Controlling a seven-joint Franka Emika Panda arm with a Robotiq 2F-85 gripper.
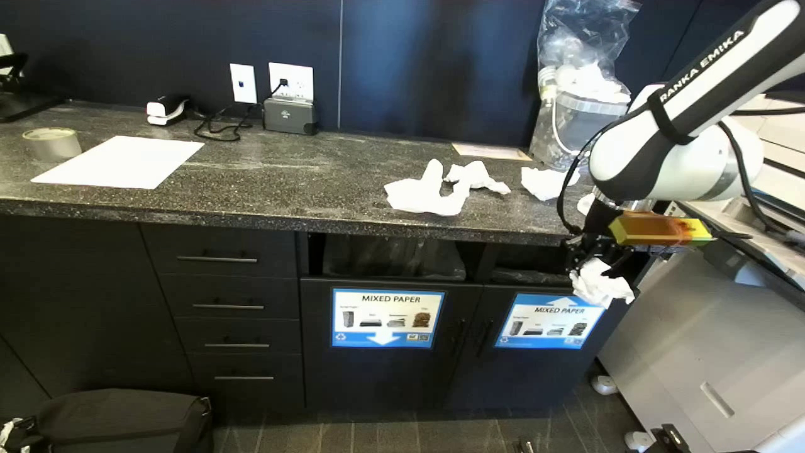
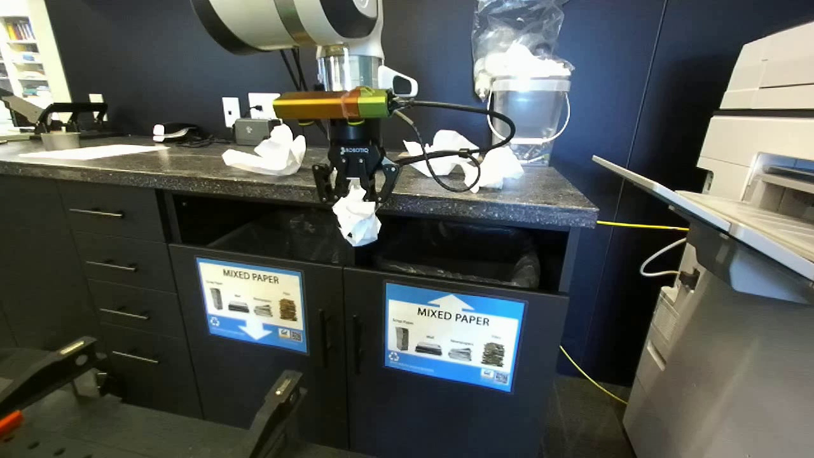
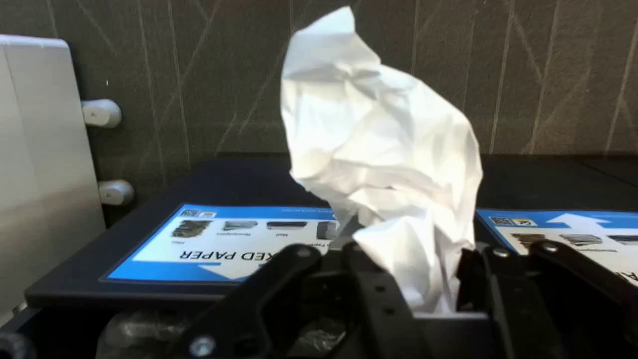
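Note:
Held in my gripper is a crumpled white paper. The fingers are shut on it, and its lower part hangs free below the fingers. In the wrist view the crumpled paper covers much of the centre and hides part of the fingers. Exterior view 1 has the gripper out in front of the counter's edge at the right, lower than the counter top. Behind it, the cabinet has open bin slots with plastic bag liners.
More crumpled papers lie on the counter. A bag-topped clear bucket stands at the back. Signs mark the cabinet doors; a large printer is to the right. A flat white sheet lies left.

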